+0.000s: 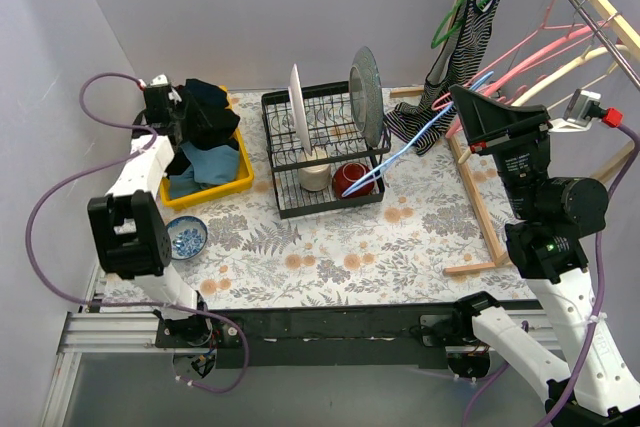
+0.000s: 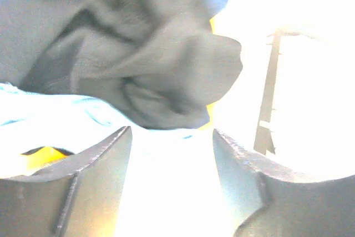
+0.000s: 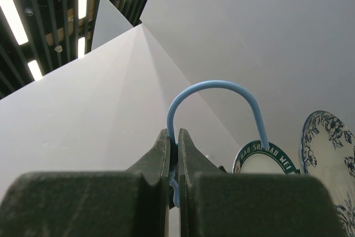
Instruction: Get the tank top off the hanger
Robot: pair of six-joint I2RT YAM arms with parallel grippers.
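Observation:
A blue hanger (image 1: 400, 152) is held high by my right gripper, shut on its tube; its hook (image 3: 216, 84) arches above the fingertips, and no garment shows on it. My left gripper stands part open over a yellow basket (image 1: 240, 176) holding dark clothes (image 2: 144, 54) and a light-blue cloth (image 1: 205, 162). Whether any cloth is between its fingers is unclear in the washed-out left wrist view. A striped tank top (image 1: 460, 57) hangs on a green hanger (image 1: 440, 35) at the back right.
A black dish rack (image 1: 320, 207) with plates, a cream cup and a red bowl stands centre back. A blue patterned bowl (image 1: 188, 238) lies below the basket. The wooden hanger stand (image 1: 476, 207) is at the right; the front middle of the table is clear.

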